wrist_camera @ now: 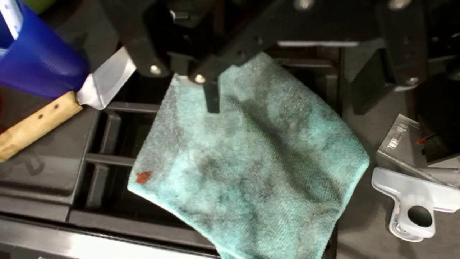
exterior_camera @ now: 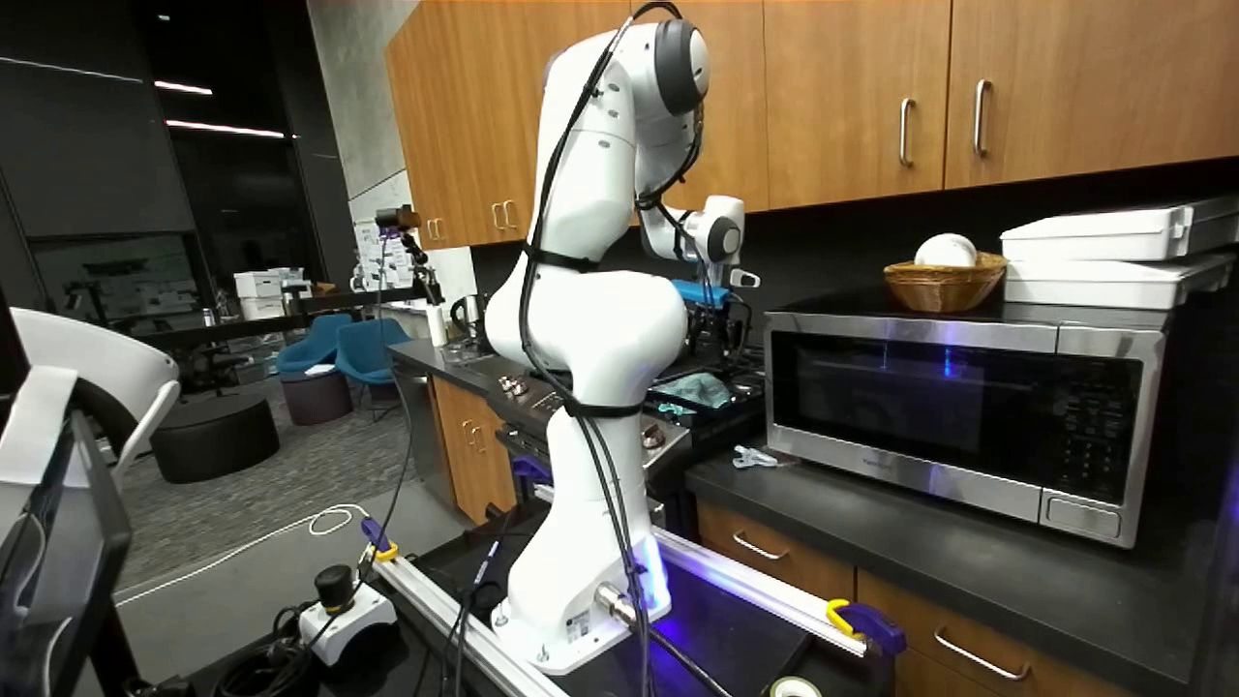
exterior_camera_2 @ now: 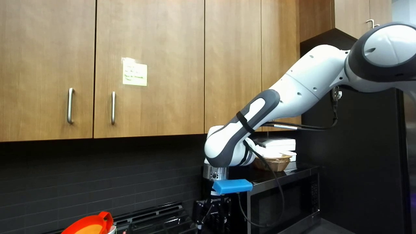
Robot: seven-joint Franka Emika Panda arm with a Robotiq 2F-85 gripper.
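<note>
A grey-green cloth (wrist_camera: 254, 172) with a small red-brown spot near one corner lies spread over the dark stove grate (wrist_camera: 110, 159). My gripper hangs above it, its two fingers apart with nothing visible between them. The left finger (wrist_camera: 211, 98) overlaps the cloth in the wrist view, while the right finger (wrist_camera: 366, 86) appears beyond the cloth's edge. In exterior view 1 the cloth (exterior_camera: 699, 389) shows as a low heap on the stove, just below the gripper. Exterior view 2 does not show the cloth.
A spatula (wrist_camera: 47, 112) and a blue container (wrist_camera: 43, 56) are left of the cloth; a white clip (wrist_camera: 414, 203) lies to its right. The microwave (exterior_camera: 952, 407) carries a basket (exterior_camera: 947, 285) and white boxes. Wooden cabinets (exterior_camera_2: 152, 46) hang overhead.
</note>
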